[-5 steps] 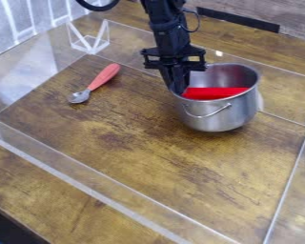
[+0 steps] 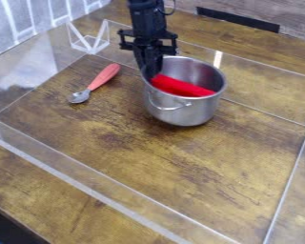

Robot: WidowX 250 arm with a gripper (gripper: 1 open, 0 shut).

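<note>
A steel pot (image 2: 186, 107) with a bail handle stands on the wooden table, a red object (image 2: 175, 86) lying inside it. My black gripper (image 2: 152, 69) reaches down from the top to the pot's back left rim; its fingertips are partly hidden there, so whether it holds the rim cannot be made out.
A spoon with a red handle (image 2: 102, 78) lies left of the pot. Clear plastic panels edge the left and back of the area. The front and right of the wooden table (image 2: 142, 186) are clear.
The pot has moved left, toward the spoon, along with my gripper, and the red object inside shows at a different angle.
</note>
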